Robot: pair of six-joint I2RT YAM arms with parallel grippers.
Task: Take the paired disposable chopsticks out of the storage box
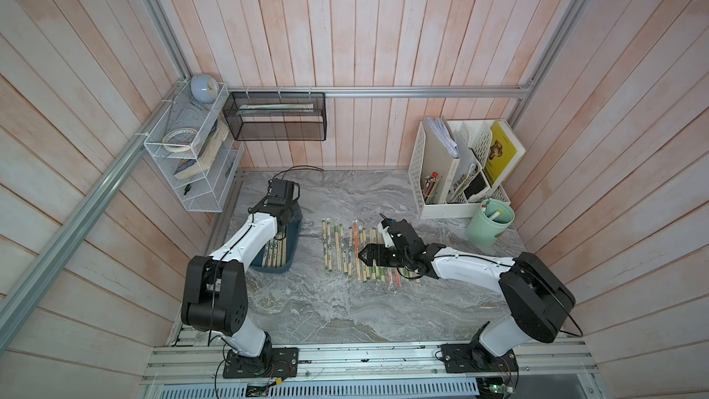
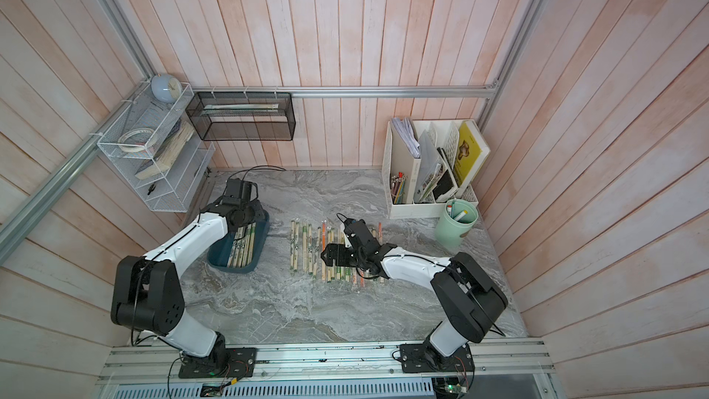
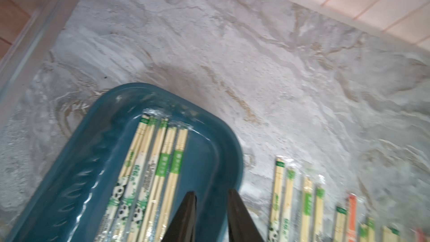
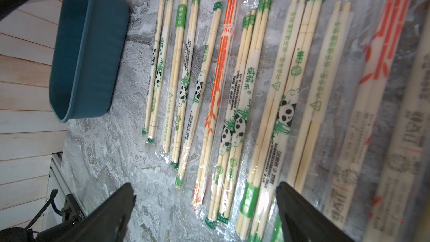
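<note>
The dark blue storage box (image 2: 257, 247) stands on the left of the table. In the left wrist view several wrapped chopstick pairs (image 3: 165, 170) lie side by side along the box floor. My left gripper is over the box's right side, open, with nothing visible between its fingers; in the top views its tips are hidden. Right of the box, a row of wrapped chopstick pairs (image 1: 343, 247) lies flat on the table. Open above that row is my right gripper, its fingers (image 4: 109, 208) apart and empty; wrapped pairs show beneath.
A white file organizer (image 1: 450, 209) and a green cup (image 1: 483, 233) stand at the back right. White wire shelves (image 1: 195, 177) rise at the left, with a black mesh basket (image 1: 274, 130) on the back rail. Bare marble tabletop (image 1: 317, 310) lies in front of the row.
</note>
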